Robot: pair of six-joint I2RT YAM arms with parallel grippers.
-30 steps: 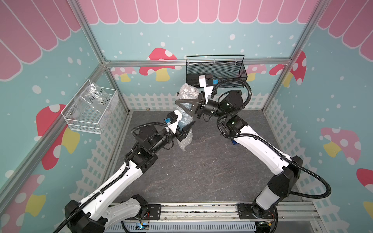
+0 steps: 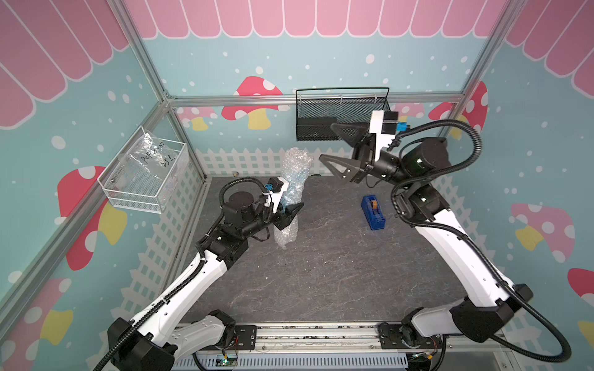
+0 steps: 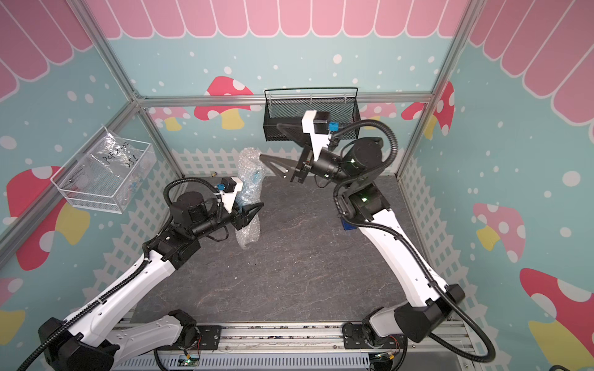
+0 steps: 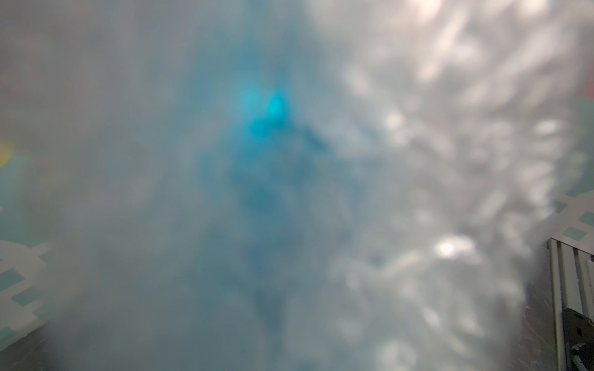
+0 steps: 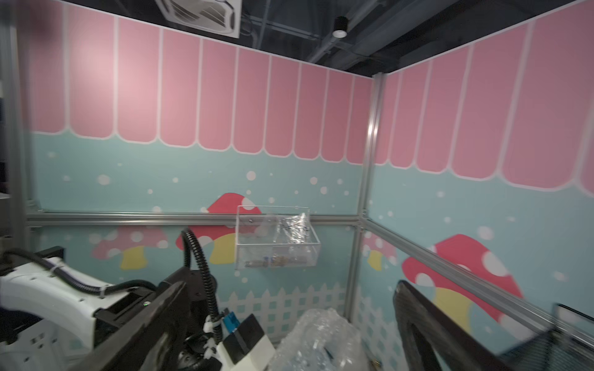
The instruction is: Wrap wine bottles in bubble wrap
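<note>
A bubble-wrapped bottle (image 2: 295,168) stands roughly upright in the top left view, with bluish colour showing through the wrap. Around its lower half, my left gripper (image 2: 290,215) is shut on it. The clear wrap (image 4: 420,185) fills most of the left wrist view, blurred by closeness. My right gripper (image 2: 331,145) is wide open, raised to the right of the bottle's top and apart from it. Between its fingers in the right wrist view only air shows, while the wrapped top (image 5: 321,340) sits lower down beyond them.
A blue tape dispenser (image 2: 373,212) rests on the dark table to the right. Behind the right gripper hangs a black mesh basket (image 2: 309,131) on the back wall. A white wire basket (image 2: 133,204) with a plastic bag hangs at left. The table's front is clear.
My right gripper has drawn off the wrapped bottle's upper part, moving right and up. The left gripper has shifted slightly left and down with the bottle, which stands a little lower.
</note>
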